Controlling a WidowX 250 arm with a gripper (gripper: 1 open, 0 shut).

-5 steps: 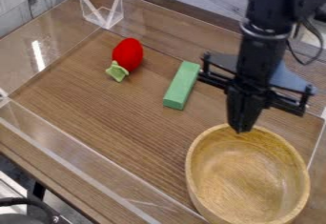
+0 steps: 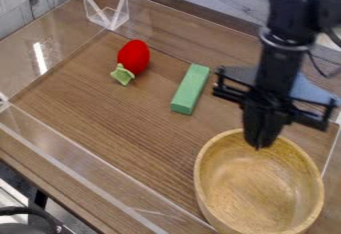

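My gripper hangs over the back rim of a yellow bowl, its dark fingertips pointing down; it looks shut, with nothing visible between the fingers. A green block lies on the wooden table to the left of the gripper. A red object with a small pale green piece sits farther back on the left.
The wooden table is clear at the front left and middle. A clear V-shaped plastic piece stands at the back left. The arm covers much of the right side.
The gripper and arm have shifted slightly to the right over the bowl. The objects on the table have not visibly moved.
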